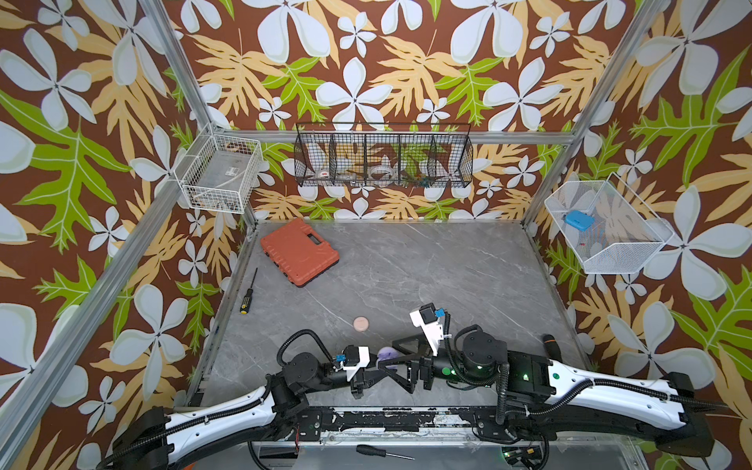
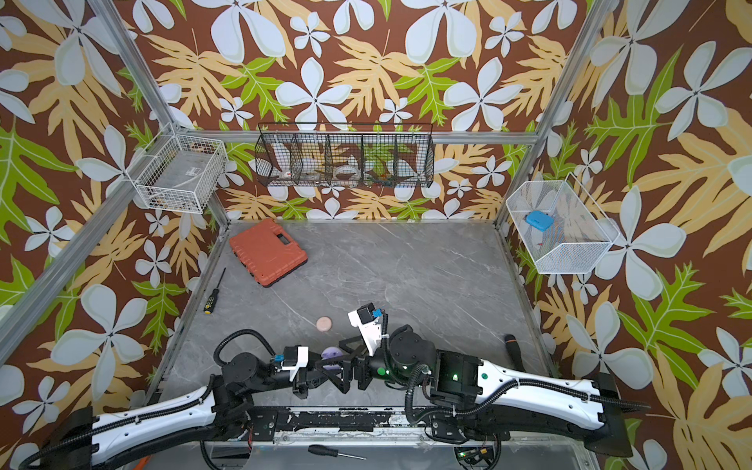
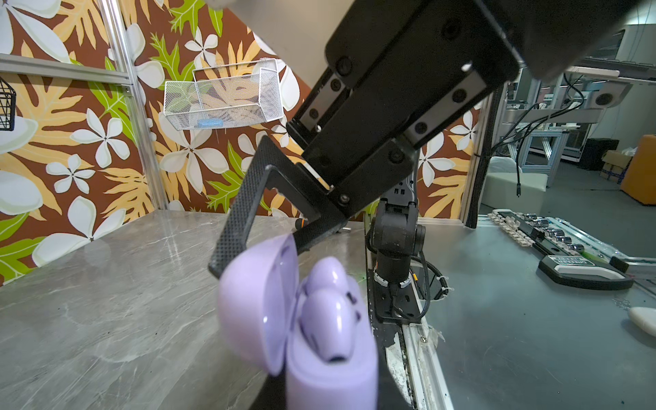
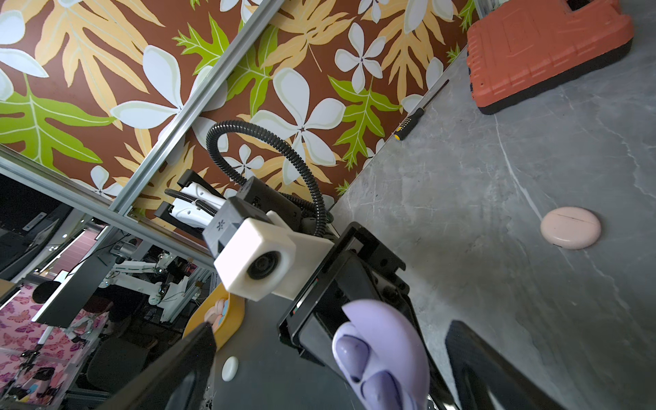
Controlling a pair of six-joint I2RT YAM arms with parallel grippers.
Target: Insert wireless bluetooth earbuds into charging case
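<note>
A lilac charging case [image 3: 331, 372] is held upright in my left gripper [image 1: 382, 363], which is shut on it. Its round lid [image 3: 253, 300] is swung open. Two lilac earbuds [image 3: 329, 324] sit in the case, side by side, their rounded heads standing above its rim; how deep they sit cannot be told. My right gripper is open, its fingers [image 4: 488, 369] spread wide on both sides of the case. In the left wrist view one right finger [image 3: 235, 218] is just behind the top of the lid; whether it touches is unclear.
On the grey table lie a round pink case [image 1: 360, 323], an orange toolbox [image 1: 299, 250] and a screwdriver [image 1: 247, 297]. A dark-handled tool [image 1: 551, 346] lies near the right edge. Wire baskets [image 1: 384, 159] hang on the walls. The table's middle and back right are clear.
</note>
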